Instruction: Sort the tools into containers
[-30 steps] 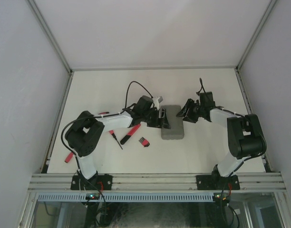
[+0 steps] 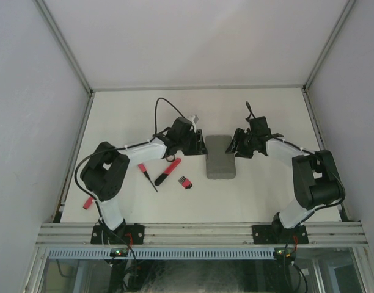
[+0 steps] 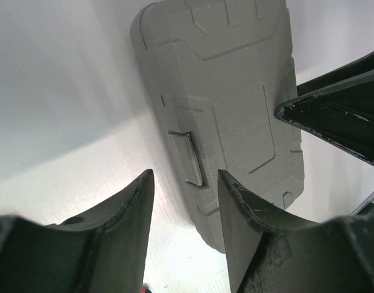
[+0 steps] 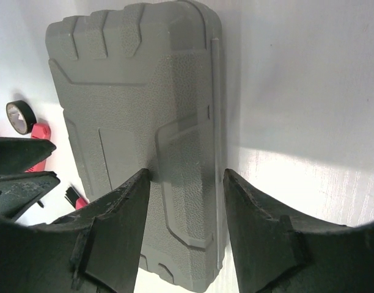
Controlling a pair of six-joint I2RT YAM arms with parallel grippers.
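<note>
A closed grey tool case [image 2: 220, 165] lies flat at the table's centre, filling much of both wrist views [image 3: 236, 122] [image 4: 113, 110]. My left gripper is open at the case's left side, its fingertips by the latch on that side wall. My right gripper is open at the opposite side, one finger over the case and the other just beside it. Red-handled tools lie left of the case: a long tool [image 2: 168, 172], a screwdriver [image 2: 144, 171], a short tool [image 2: 186, 182] and another piece [image 2: 88, 202]. A black tape roll [image 4: 21, 116] lies near them.
The white table [image 2: 275, 195] is clear at the back and front right. The two arms face each other closely across the case, and the left arm covers part of the tools. Aluminium rails edge the table.
My left gripper has moved back and left from over the case to its side. My right gripper has shifted slightly left, and the case has moved very slightly left with it.
</note>
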